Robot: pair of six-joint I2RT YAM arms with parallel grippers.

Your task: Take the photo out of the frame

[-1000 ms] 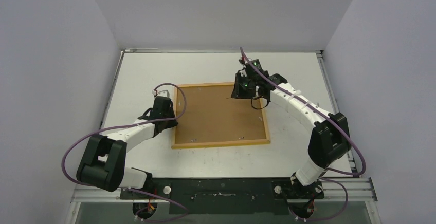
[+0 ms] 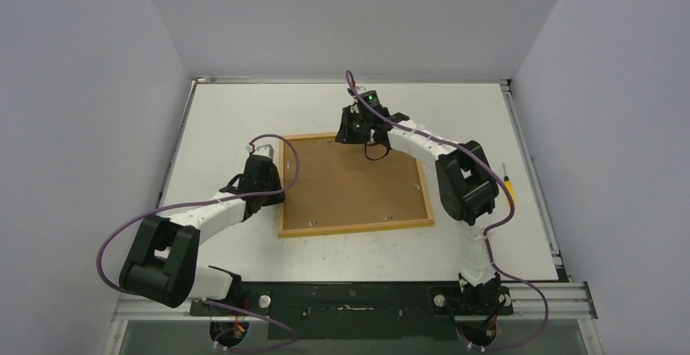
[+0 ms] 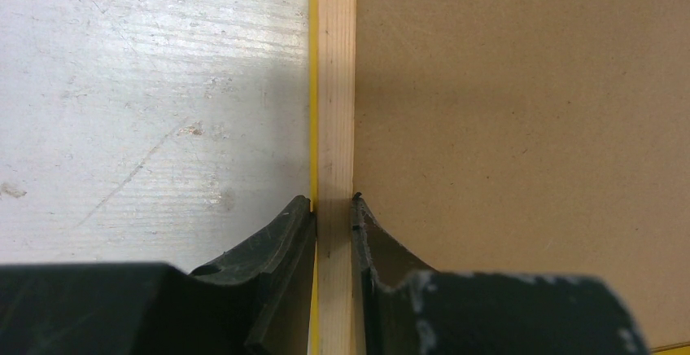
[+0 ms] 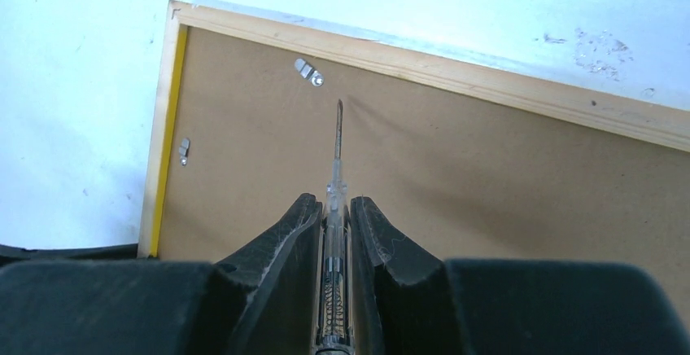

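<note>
The photo frame (image 2: 354, 230) lies back side up on the table, its brown backing board (image 2: 350, 184) in place and no photo showing. Small metal clips sit along its edges, among them an upper clip (image 4: 309, 72) and a side clip (image 4: 185, 151). On the frame's left bar my left gripper is shut, one finger on each side of the wood. Above the board, near the far edge, my right gripper is shut on a slim transparent screwdriver (image 4: 335, 188). Its metal tip points toward the upper clip, apart from it in the picture.
A yellow-handled screwdriver (image 2: 509, 192) lies at the table's right side. Bare white table (image 2: 220, 119) surrounds the frame. Purple cables trail along both arms.
Over the last second my right gripper has travelled left and toward the frame's far edge with the screwdriver. The frame and my left gripper have shifted slightly right.
</note>
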